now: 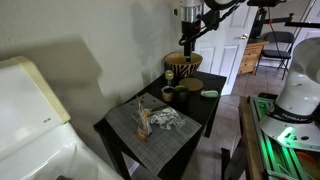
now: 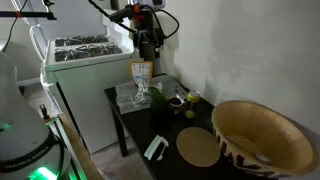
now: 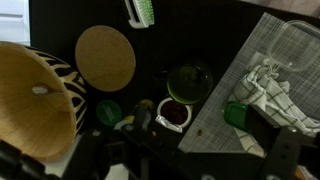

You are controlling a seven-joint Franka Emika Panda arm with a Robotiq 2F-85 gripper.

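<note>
High above the dark table hangs my gripper (image 1: 187, 50), its fingers (image 3: 138, 122) well apart in the wrist view with nothing seen between them. Below it, a dark green mug (image 3: 188, 82) stands near the middle of the table. Beside the mug is a small bowl (image 3: 174, 112) with dark red contents. A green-lidded jar (image 3: 108, 112) and a round cork trivet (image 3: 105, 57) lie to its left. On the grey mat (image 3: 215, 130) rests a checked cloth (image 3: 272, 92), a green object (image 3: 237, 114) at its edge.
A large wooden bowl with zebra stripes (image 2: 255, 130) fills one table end. A white and green brush (image 2: 156, 149) lies near the edge. In the wrist view, a clear container (image 3: 294, 44) sits by the cloth. A stove (image 2: 92, 45) stands beyond the table.
</note>
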